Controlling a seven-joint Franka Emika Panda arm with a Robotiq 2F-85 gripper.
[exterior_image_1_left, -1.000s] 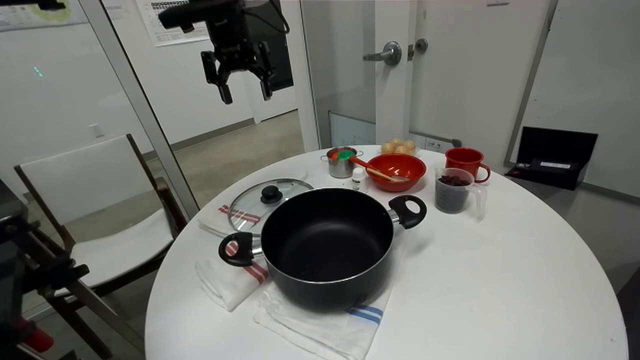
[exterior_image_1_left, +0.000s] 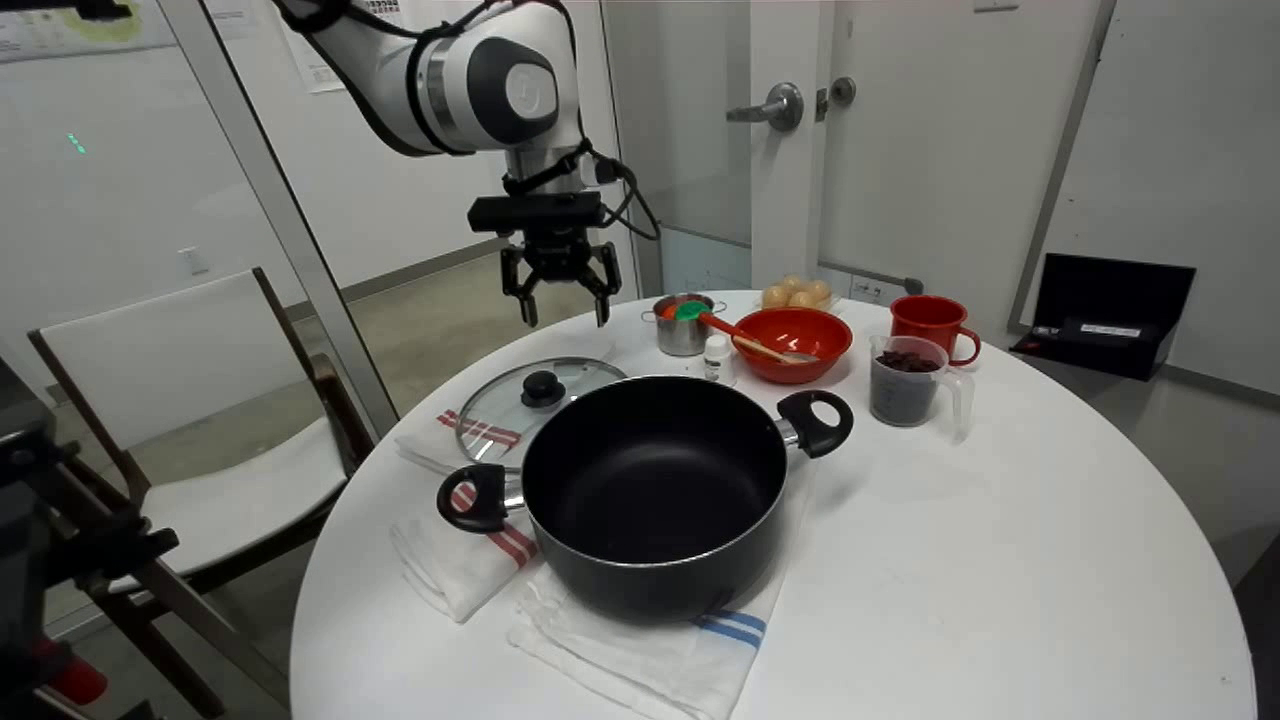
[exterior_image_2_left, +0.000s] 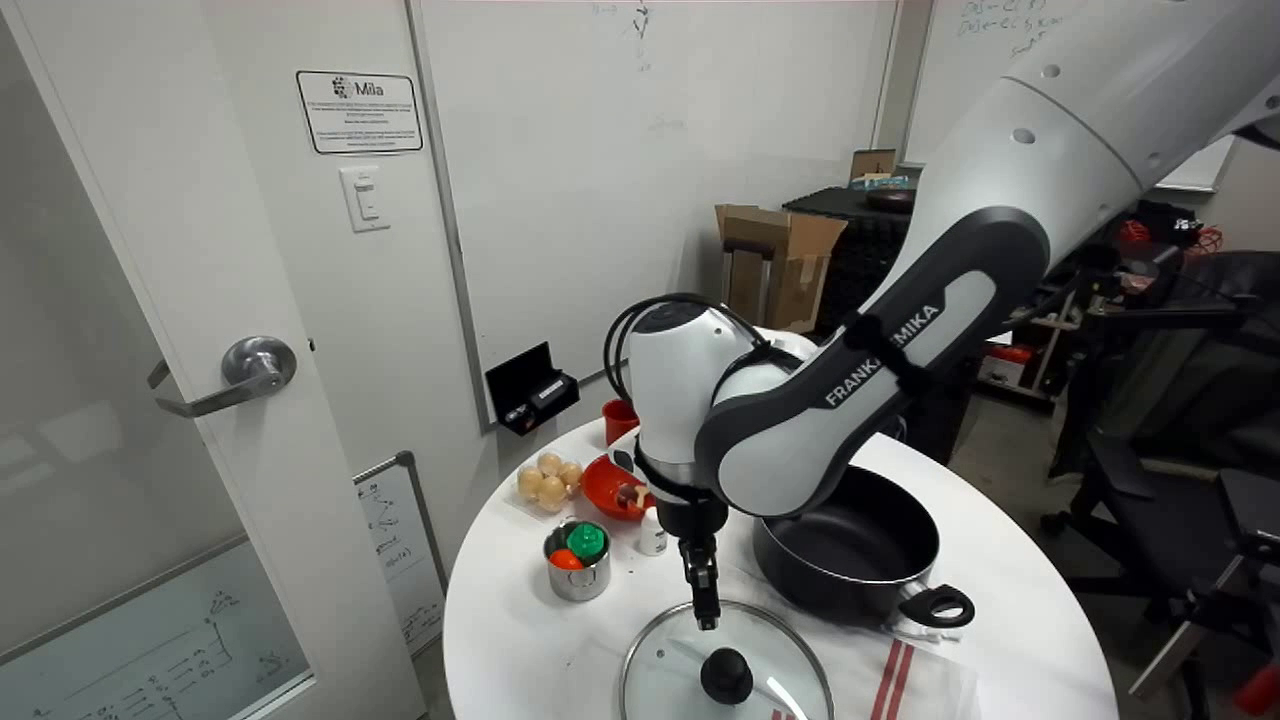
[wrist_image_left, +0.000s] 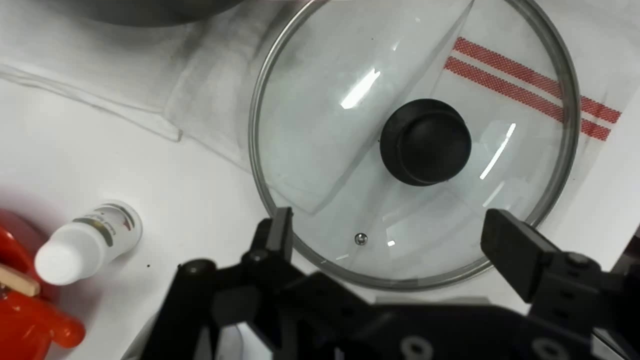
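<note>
My gripper (exterior_image_1_left: 566, 310) stands open in the air above the far side of the round table, with nothing between its fingers. Below it in the wrist view lies a clear glass lid with a steel rim; its round black knob (wrist_image_left: 427, 143) sits beyond the fingertips, roughly between them from side to side. The glass lid (exterior_image_1_left: 486, 402) rests partly on a white cloth with red stripes, at the left of the pot in the first exterior view. The large black pot (exterior_image_1_left: 657, 480) is uncovered and empty, standing on folded cloths.
A small steel pot (exterior_image_2_left: 579, 584), a white bottle (wrist_image_left: 99, 237), a red bowl (exterior_image_1_left: 792, 342), several round pale items (exterior_image_1_left: 795, 292), a red mug (exterior_image_1_left: 927, 319) and a measuring cup (exterior_image_1_left: 902, 390) stand along the far side. The table (exterior_image_1_left: 996, 564) is bare at the right front.
The arm has come down and to the right in the first exterior view, bringing the gripper closer to the table. It was open before too. The objects on the table have not moved.
</note>
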